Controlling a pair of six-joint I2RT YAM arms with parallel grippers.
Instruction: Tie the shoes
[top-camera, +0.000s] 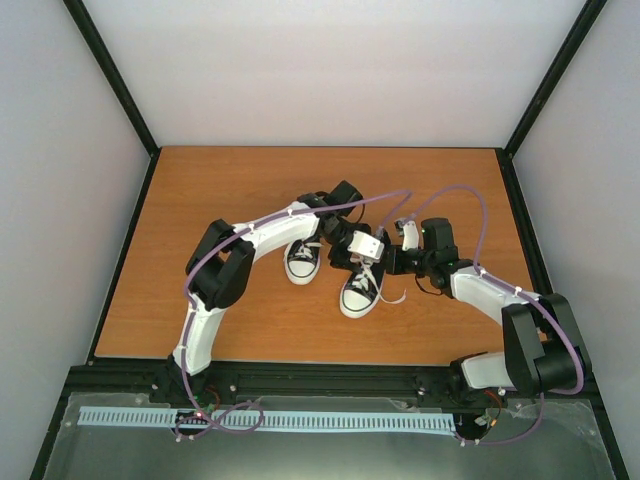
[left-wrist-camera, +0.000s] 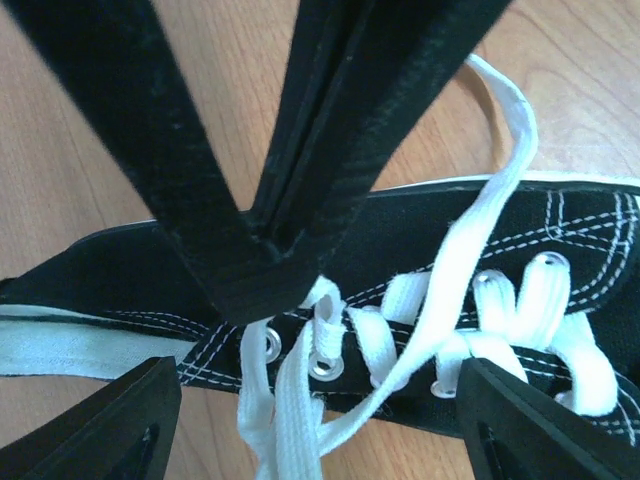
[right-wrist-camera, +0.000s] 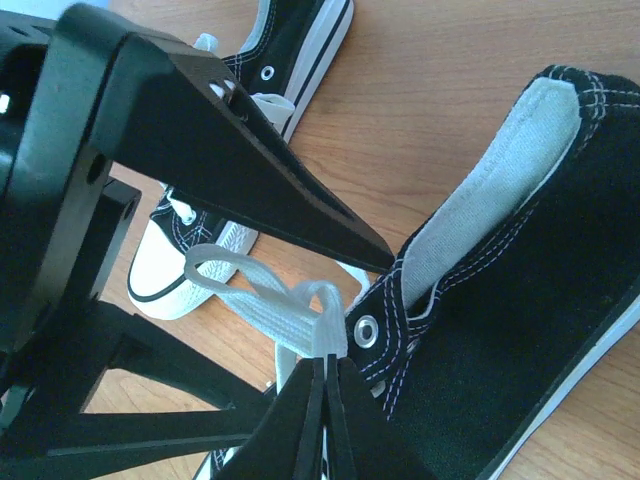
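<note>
Two black shoes with white laces and white toe caps are on the table. The near one (top-camera: 358, 299), with its toe toward the front, is between my grippers; the other (top-camera: 300, 268) is to its left. In the left wrist view, my left gripper has its fingers far apart above the eyelets, white lace (left-wrist-camera: 292, 420) passing between them without being clamped. My right gripper is shut on the lace near the shoe's top eyelets. A white lace loop (right-wrist-camera: 235, 275) stands out from its tips, inside the left gripper's open fingers.
A loose lace end (top-camera: 396, 299) lies on the wood right of the near shoe. Both arms crowd closely over that shoe. Bare tabletop (top-camera: 220, 320) spreads at the front left and along the back.
</note>
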